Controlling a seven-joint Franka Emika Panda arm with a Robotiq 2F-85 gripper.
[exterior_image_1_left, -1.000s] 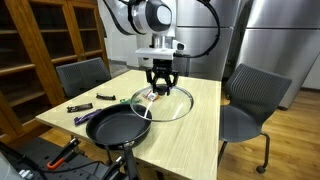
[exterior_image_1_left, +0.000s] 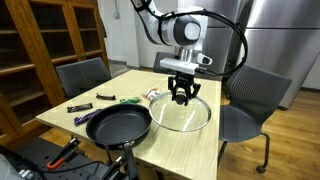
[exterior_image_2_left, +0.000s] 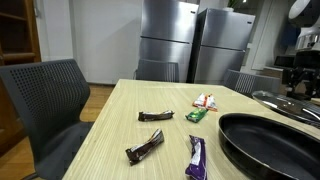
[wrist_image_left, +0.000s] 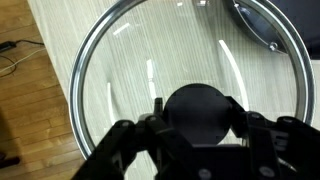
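Observation:
A glass lid (exterior_image_1_left: 181, 112) with a metal rim hangs in the air above the table, to the right of the black pan (exterior_image_1_left: 118, 126). My gripper (exterior_image_1_left: 181, 97) is shut on the lid's black knob (wrist_image_left: 197, 114). Through the clear glass in the wrist view the pale tabletop shows, with part of the dark pan (wrist_image_left: 262, 22) at the top right. The lid (exterior_image_2_left: 288, 106) appears at the right edge of exterior view 2, higher than the pan's rim (exterior_image_2_left: 232, 117). Nothing covers the pan, and it looks empty.
Several wrapped bars, one of them purple (exterior_image_2_left: 197, 158), lie left of the pan. A green item (exterior_image_2_left: 197, 114) and a red-and-white packet (exterior_image_2_left: 205, 101) sit farther back. Bare tabletop (exterior_image_1_left: 180, 153) lies at the front right, near a grey chair (exterior_image_1_left: 245, 118).
The arm has carried the lid to the right, away from the pan, with the knob still held. The pan and small items have stayed put.

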